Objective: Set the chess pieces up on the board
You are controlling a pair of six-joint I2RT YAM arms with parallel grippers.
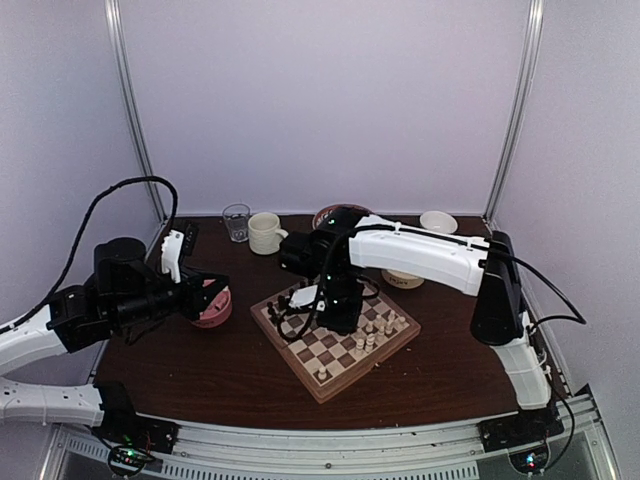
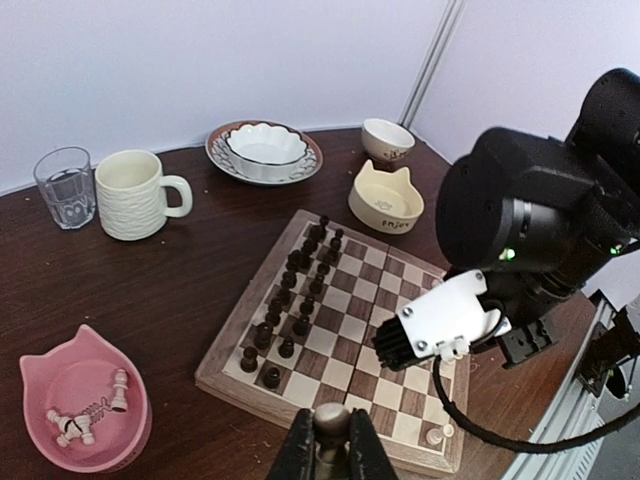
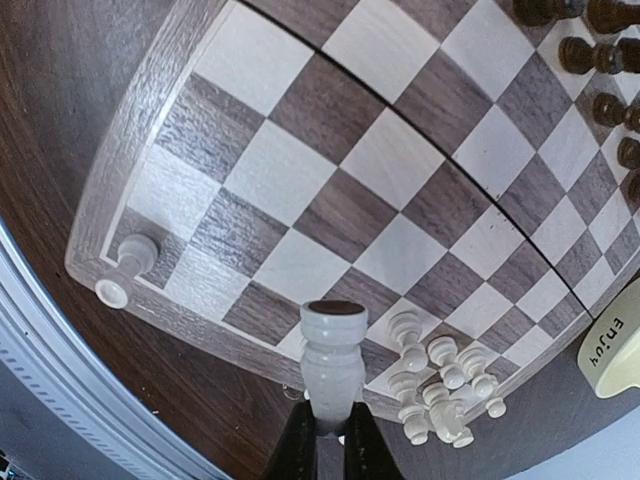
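The wooden chessboard (image 1: pixel 335 370) has dark pieces (image 2: pixel 272 376) lined along one side and several white pieces (image 3: pixel 443 356) clustered along the other, plus a lone white piece (image 3: pixel 131 262) near a corner. My left gripper is shut on a pale chess piece (image 2: pixel 331 425), held left of the board by the pink bowl. My right gripper is shut on a white chess piece (image 3: pixel 333 360) above the board; in the top view its arm hides part of the board.
A pink bowl (image 2: pixel 85 365) with white pieces stands left of the board. A glass (image 2: pixel 65 190), a mug (image 2: pixel 130 200), a plate with a bowl (image 2: pixel 262 155), a small white bowl (image 2: pixel 388 135) and a cream container (image 2: pixel 385 203) stand behind it. The front table strip is clear.
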